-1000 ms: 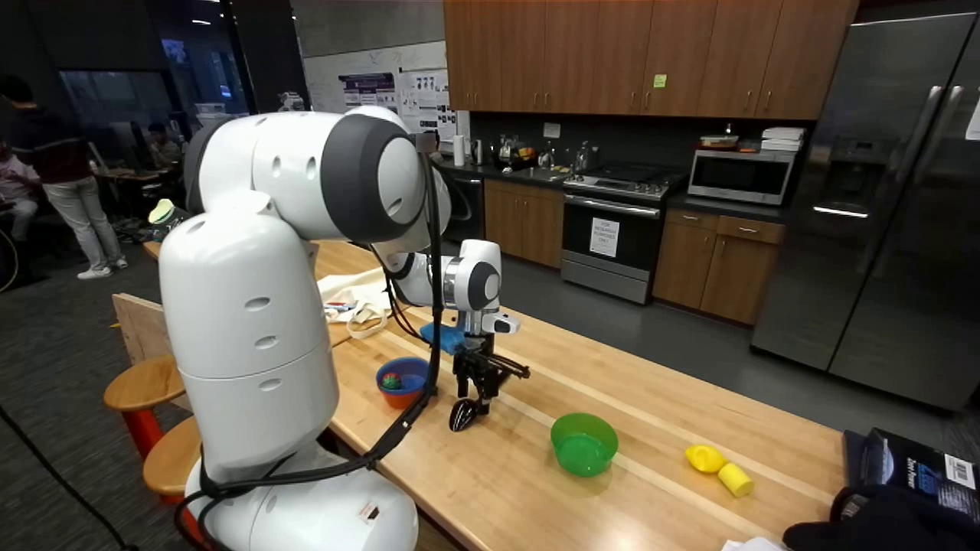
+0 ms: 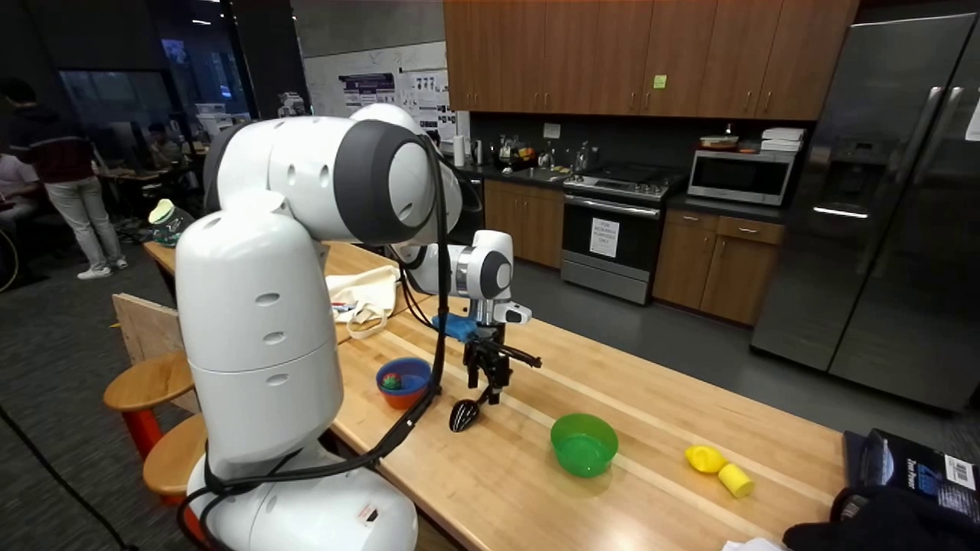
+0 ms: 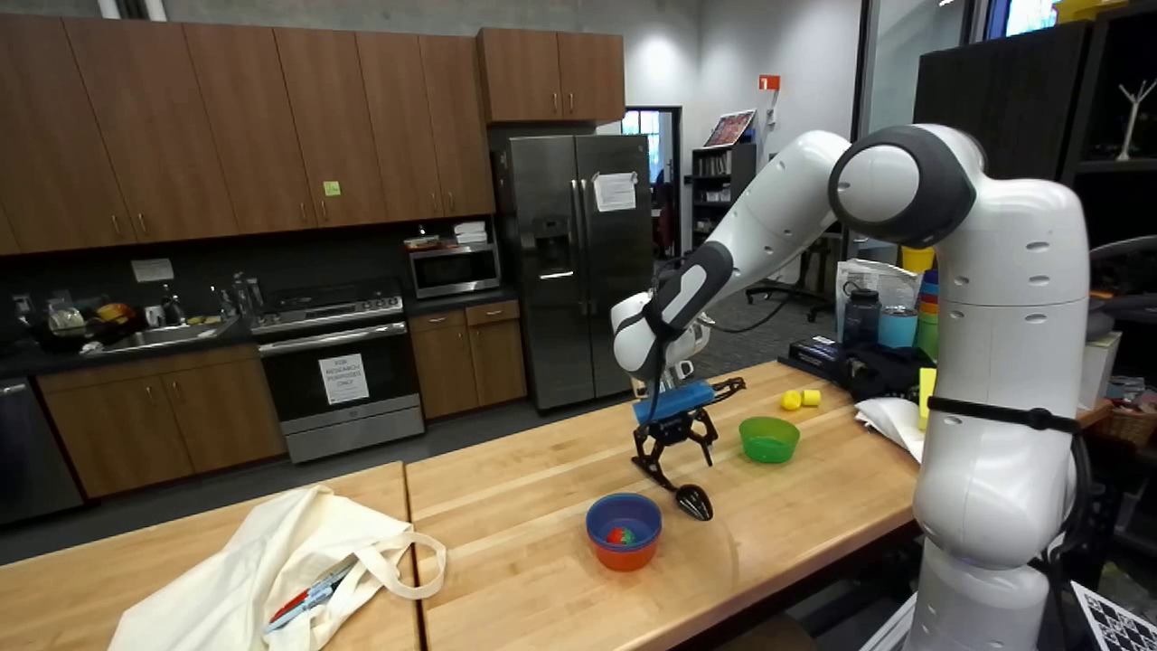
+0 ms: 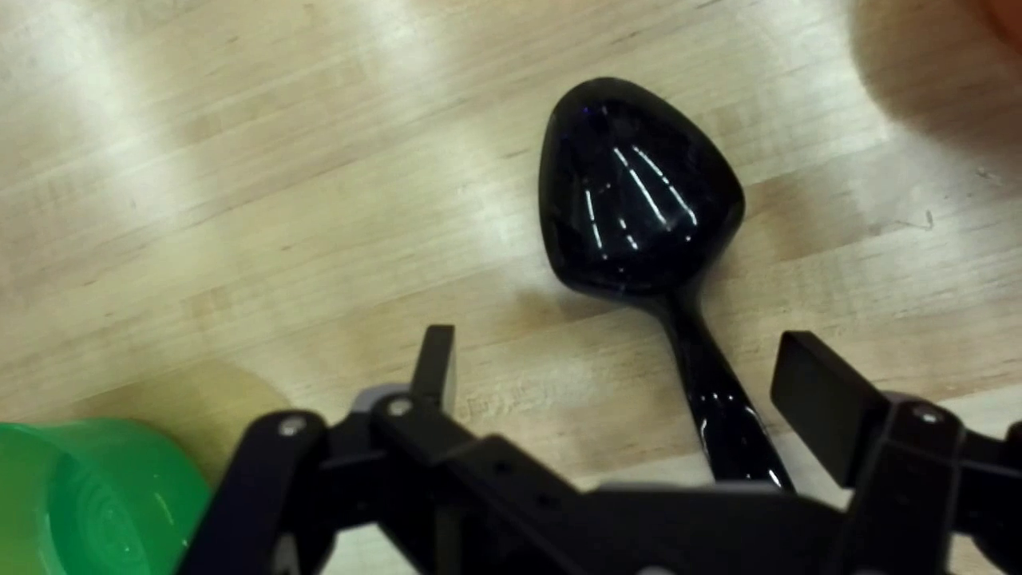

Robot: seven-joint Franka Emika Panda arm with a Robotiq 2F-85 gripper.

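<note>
A glossy black spoon point(image 4: 637, 196) lies on the wooden table, bowl rounded side up in the wrist view. Its handle point(image 4: 714, 402) runs down between the spread fingers of my gripper, nearer the right-hand one, and then passes out of sight under the gripper body. The gripper is open and stands above the handle; no finger visibly presses on it. In exterior view 1 the spoon's slotted-looking head point(image 2: 465, 415) shows just in front of the gripper point(image 2: 482, 390). A green bowl point(image 2: 584, 445) stands to one side, apart from the spoon.
A blue bowl point(image 3: 624, 517) sits in an orange one point(image 3: 625, 558), with a red and green item point(image 3: 619, 536) inside. A yellow lemon-like object point(image 2: 705, 458) and a yellow cylinder point(image 2: 736, 480) lie beyond the green bowl. A cream cloth bag point(image 3: 260, 564) lies on the table at the front left in exterior view 2.
My arm and gripper have shifted a little to the right in exterior view 1 and risen slightly, showing more of the spoon. The spoon and bowls stay in place.
</note>
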